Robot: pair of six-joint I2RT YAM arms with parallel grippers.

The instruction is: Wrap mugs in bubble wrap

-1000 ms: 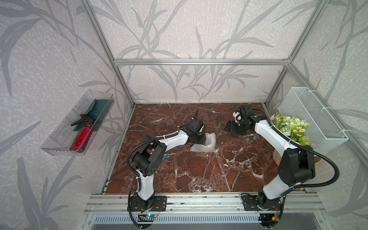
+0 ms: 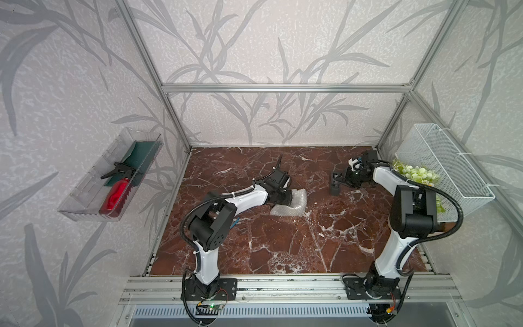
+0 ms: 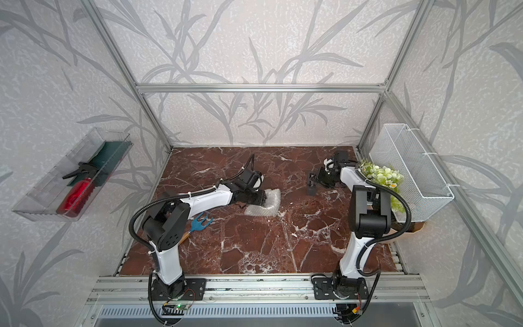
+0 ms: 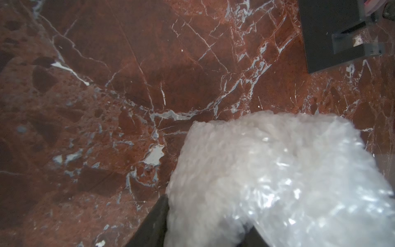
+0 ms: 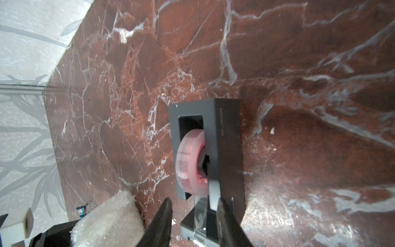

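Note:
A bundle of bubble wrap (image 4: 279, 173) lies mid-table, with my left gripper (image 2: 286, 197) shut on it, its fingers mostly hidden under the plastic in the left wrist view. Whether a mug is inside cannot be seen. A black tape dispenser (image 5: 228, 144) with a pink roll of tape (image 5: 189, 160) stands to the right of the bundle. My right gripper is part open above it, just right of it in the top views, its fingertips either side of the dispenser's lower part in the wrist view, apparently not holding it.
A blue fork-like tool (image 3: 200, 222) lies beside the left arm. A flower plant (image 3: 381, 177) and white mesh basket (image 3: 414, 174) are at the right wall. A clear bin (image 3: 70, 179) hangs at left. The back of the table is clear.
My right gripper has moved right, uncovering more of the tape dispenser, and its arm has straightened. The left arm and bubble wrap look unchanged.

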